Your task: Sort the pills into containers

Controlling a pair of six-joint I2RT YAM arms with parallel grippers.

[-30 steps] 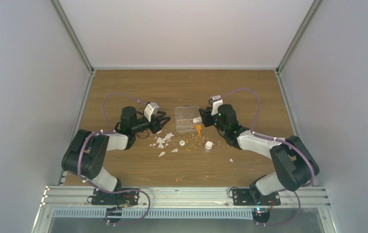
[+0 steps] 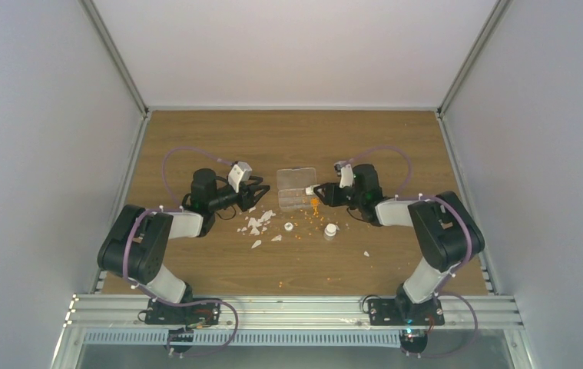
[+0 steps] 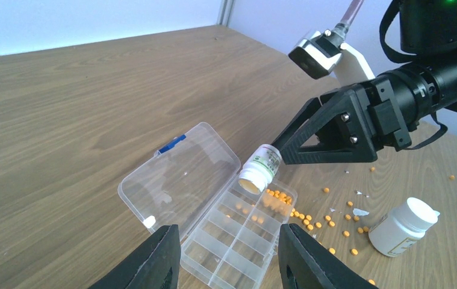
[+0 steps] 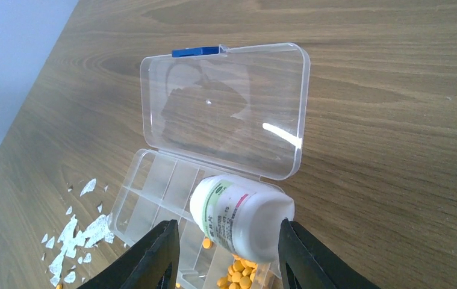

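The clear pill box (image 3: 220, 250) lies with its lid (image 3: 180, 171) folded back. Orange pills (image 3: 279, 197) fill part of its nearest right-hand compartment, and a few sit in others. A white bottle (image 4: 238, 214), uncapped, rests tipped over the box with its mouth outward. My right gripper (image 2: 319, 191) is open at the bottle's base end; in the right wrist view the bottle shows ahead of the spread fingers (image 4: 168, 253). Whether they touch it, I cannot tell. Left of the box, my left gripper (image 2: 266, 188) stands open and empty.
A second white bottle (image 3: 405, 226) stands capped at front right among loose orange pills (image 3: 332, 250). White flakes (image 4: 96, 230) are scattered to the left of the box, near a small white cap (image 2: 289, 227). The table behind the box is clear.
My right arm has swung inward and its gripper has shifted slightly left and down toward the tipped bottle. The left arm, box and standing bottle have stayed put.
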